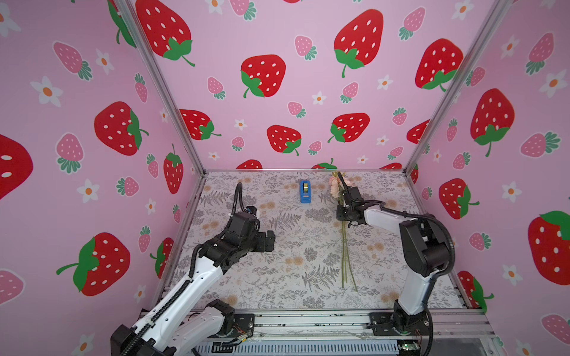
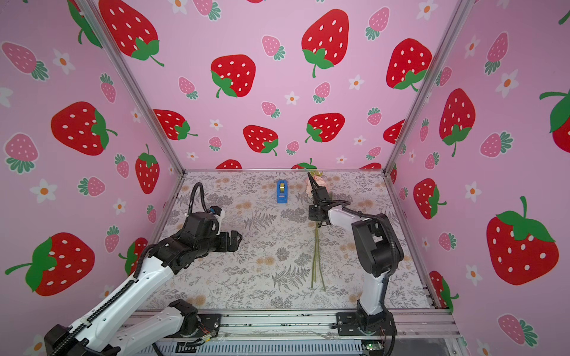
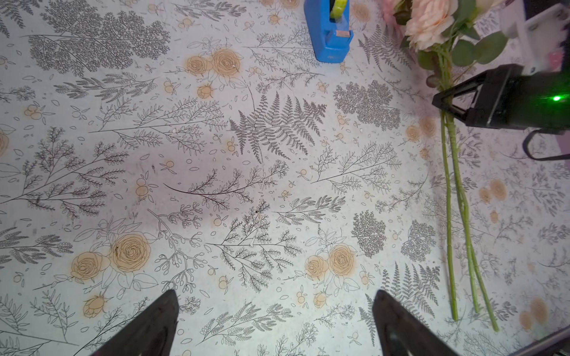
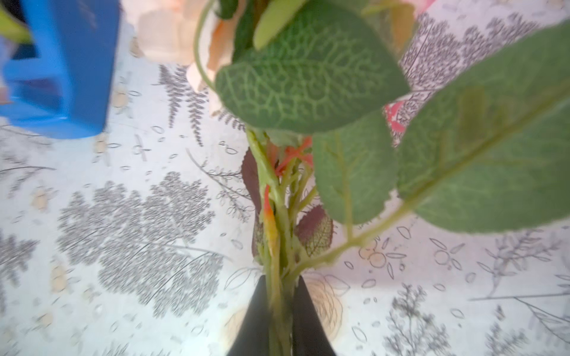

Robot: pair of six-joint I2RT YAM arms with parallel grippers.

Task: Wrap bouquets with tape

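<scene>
The bouquet has pale peach flowers [image 3: 432, 22], green leaves [image 4: 314, 71] and long green stems [image 3: 451, 207] that point toward the front of the table. My right gripper is shut on the stems just below the leaves, with both dark fingers pressed close around them. In the top views the right arm partly covers the flower heads. A blue tape dispenser [image 1: 305, 191] with a yellowish roll stands upright left of the flowers. My left gripper hovers over the left-middle of the table, its fingers wide apart and nothing between them.
The patterned tabletop [image 1: 297, 261] is clear between the left gripper and the stems. Pink strawberry-print walls [image 2: 285, 77] enclose the back and sides. A metal rail [image 1: 308, 314] runs along the front edge.
</scene>
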